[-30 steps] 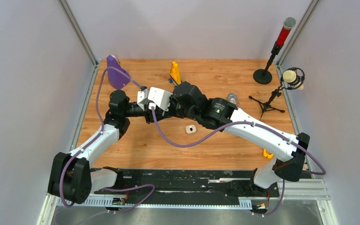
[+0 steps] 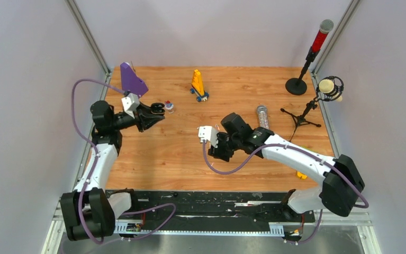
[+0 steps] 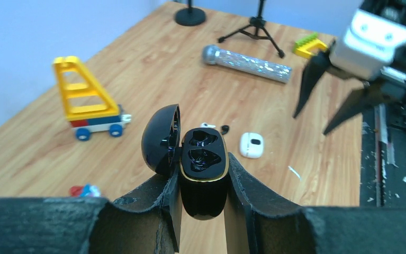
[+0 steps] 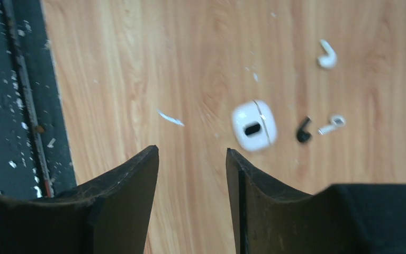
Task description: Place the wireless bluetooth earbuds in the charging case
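My left gripper [image 2: 157, 117] is shut on an open black charging case [image 3: 203, 174], lid raised, with two dark wells visible on top in the left wrist view. My right gripper stands part open above the table, nothing visible between its fingers. Below it lie a closed white case [image 4: 254, 126], a black earbud [image 4: 304, 132], a white earbud [image 4: 326, 55] and another white earbud [image 4: 334, 123].
A yellow toy vehicle [image 2: 197, 84], a purple object [image 2: 132, 82] and a small figure [image 2: 170, 107] stand at the back left. A silver microphone [image 2: 262, 117] and two mic stands [image 2: 296, 85] occupy the right. The front-left table is clear.
The arms have separated: my left gripper moved left with the black case, and my right gripper moved right and toward the table's front, away from it.
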